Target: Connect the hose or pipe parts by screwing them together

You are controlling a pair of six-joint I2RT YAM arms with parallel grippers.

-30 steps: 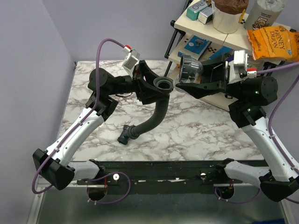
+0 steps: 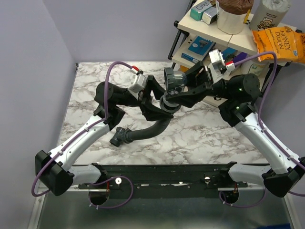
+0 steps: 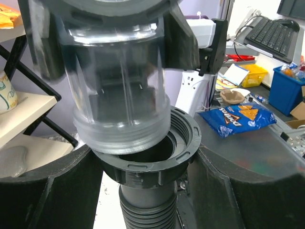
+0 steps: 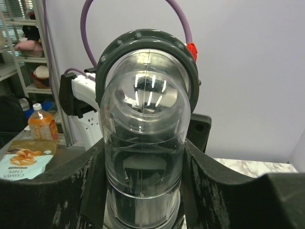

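My left gripper is shut on the grey threaded collar point(image 3: 147, 174) at the upper end of the black hose point(image 2: 148, 132), which curves down to a fitting point(image 2: 121, 136) on the marble surface. Above the collar, my right gripper holds a clear plastic elbow point(image 4: 145, 119) with a dark flanged ring point(image 4: 143, 37). The elbow's lower rim sits at the collar's opening, slightly off-centre in the left wrist view; whether it is seated cannot be told. The right gripper's fingers are around the elbow's clear body.
A cream shelf unit point(image 2: 221, 33) with boxes, cans and an orange bag point(image 2: 274, 43) stands behind my right arm. The marble worktop point(image 2: 90, 76) is clear at the left and front. Grey walls border it at the left and back.
Both grippers have come together: the right has moved left with the elbow over the collar, and the left has shifted right and down with the hose end, whose lower part has moved slightly left.
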